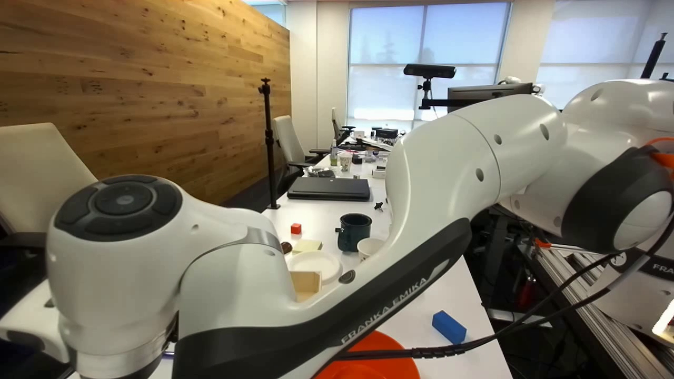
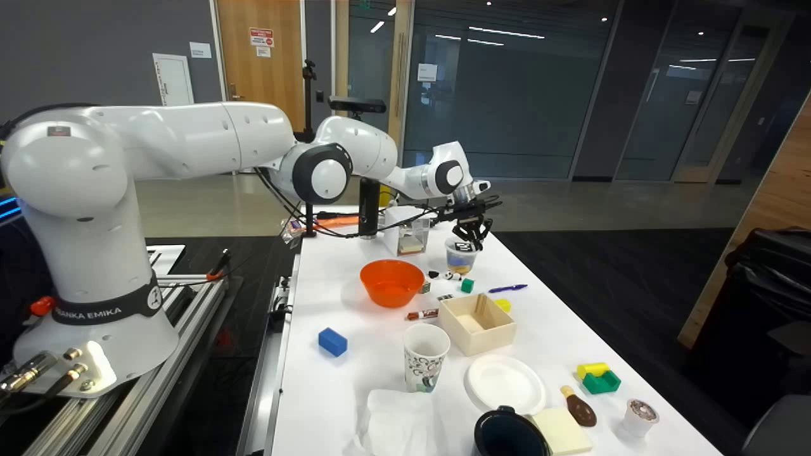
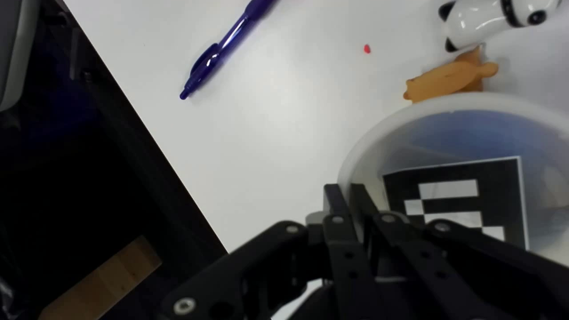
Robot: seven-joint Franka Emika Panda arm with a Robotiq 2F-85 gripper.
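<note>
A translucent plastic tub [image 2: 461, 259] stands near the far end of the table. My gripper [image 2: 472, 242] is at its rim. In the wrist view the gripper is shut on the left side of the whitish rim [image 3: 397, 123], one finger on the outer side and the other on the inner. A black-and-white patterned card [image 3: 453, 200] shows within the rim. In exterior view 1 the gripper is out of sight.
An orange animal figure [image 3: 448, 80] lies right beside the tub, with a panda-like piece [image 3: 482, 21] behind it. A purple pen [image 3: 226, 48] is near the table edge. An orange bowl [image 2: 391, 282] and wooden box [image 2: 477, 325] stand nearby; a clear bin [image 2: 411, 237] is close to the tub.
</note>
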